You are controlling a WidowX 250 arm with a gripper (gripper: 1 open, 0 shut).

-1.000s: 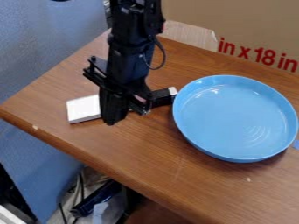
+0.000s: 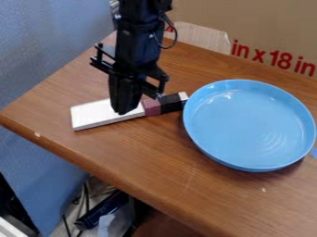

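My black gripper [image 2: 125, 97] hangs over the middle of a knife with a broad white blade lying on the wooden table. The knife is white on the left, with a dark red band and a black end toward the right. The fingers point down and hide part of the knife; I cannot tell whether they are open or shut, or touching it. A light blue plate [image 2: 247, 125] rests to the right of the knife, close to its black end.
The wooden table [image 2: 161, 185] is clear in front and at the back left. A cardboard box [image 2: 260, 28] with red lettering stands behind. The table's left edge borders a blue fabric wall, and past its front edge the floor shows below.
My gripper has risen and moved slightly back, uncovering more of the white and dark red parts of the knife. The plate has not moved.
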